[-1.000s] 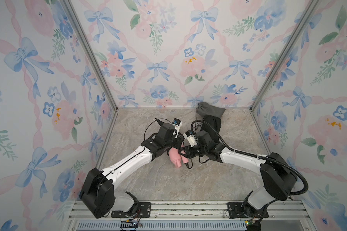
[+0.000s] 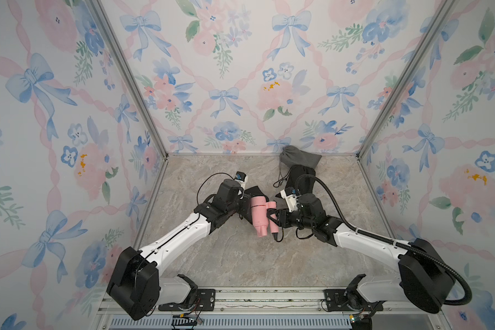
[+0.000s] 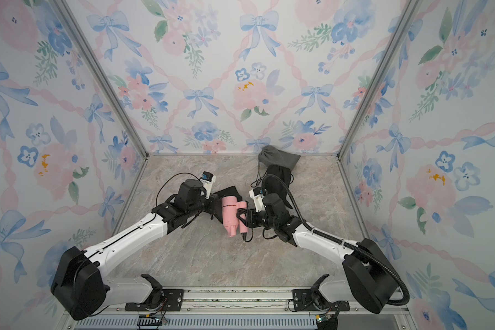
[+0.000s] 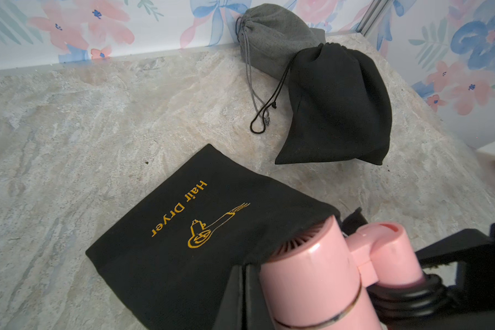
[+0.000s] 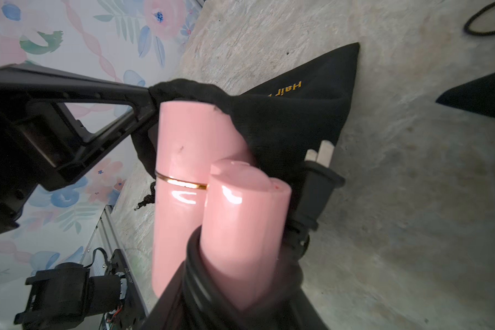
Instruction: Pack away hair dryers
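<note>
A pink hair dryer (image 5: 181, 148) has its vented end just inside the mouth of a black bag marked "Hair Dryer" (image 4: 165, 242). Its barrel and folded handle (image 5: 242, 236) stick out, the black cord wound round the handle. My right gripper (image 2: 277, 216) is shut on that corded handle; the plug (image 5: 316, 187) juts out beside it. My left gripper is shut at the bag's mouth, close against the barrel. In the right wrist view the bag's cloth runs up to the left fingertip, so it appears pinched there.
A filled black drawstring bag (image 4: 341, 104) stands behind on the right, with a grey drawstring bag (image 4: 283, 38) against the back wall behind it. Loose drawstrings lie beside them. The stone-patterned floor (image 2: 187, 264) is clear in front and at the left.
My right gripper has moved right with the dryer. The left one drew back slightly to the left. The dryer now stands straighter and shows more fully between the arms.
</note>
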